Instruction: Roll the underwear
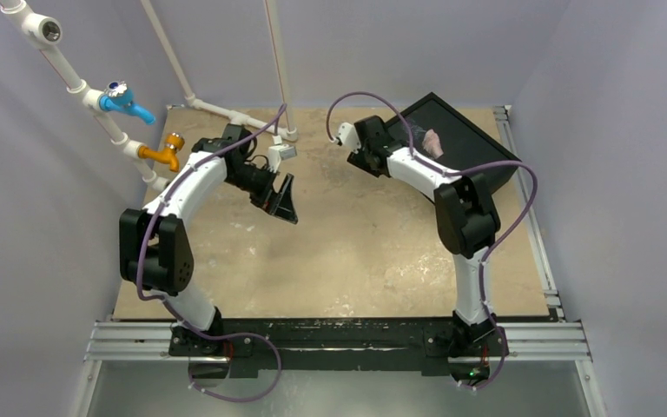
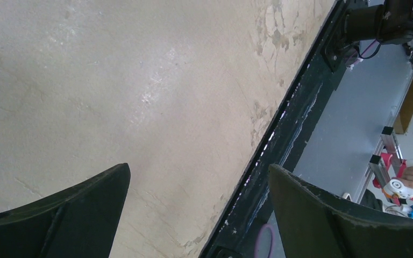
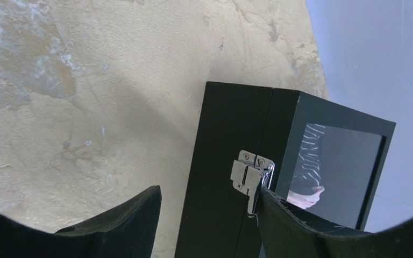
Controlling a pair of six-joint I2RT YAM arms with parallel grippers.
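A black case (image 1: pixel 469 143) with a windowed lid stands at the back right. Through its window a pink cloth (image 1: pixel 432 145) shows; in the right wrist view pink and striped fabric (image 3: pixel 306 193) is visible behind the pane. My right gripper is at the case's front, its fingers apart, one at the metal latch (image 3: pixel 251 177); whether it grips the latch is unclear. My left gripper (image 1: pixel 276 201) stands open above the bare middle of the board, nothing between its fingers in the left wrist view.
White pipes (image 1: pixel 217 110) with blue (image 1: pixel 130 106) and orange (image 1: pixel 161 155) taps line the back left. The middle and front of the board (image 1: pixel 347 261) are clear. Walls bound the back and sides.
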